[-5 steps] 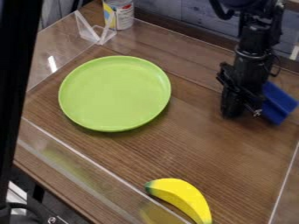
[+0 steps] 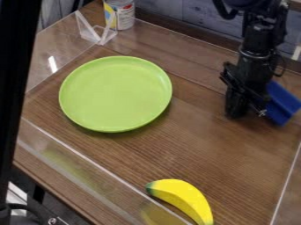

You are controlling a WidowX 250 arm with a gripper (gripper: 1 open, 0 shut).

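Note:
My black gripper [image 2: 245,98] is low over the right side of the wooden table, right up against a blue object [image 2: 280,104] that lies just behind and to the right of its fingers. The fingertips look close together, but the dark parts overlap, and I cannot make out whether anything is between them. A green plate [image 2: 115,93] lies flat to the left of the gripper. A yellow toy banana [image 2: 182,197] lies at the bottom middle, near the front.
A can [image 2: 119,14] and a clear plastic piece [image 2: 94,26] stand at the back left. Transparent strips edge the table at left and front. The middle of the table [image 2: 177,141] is clear. A panel backs the table at top right.

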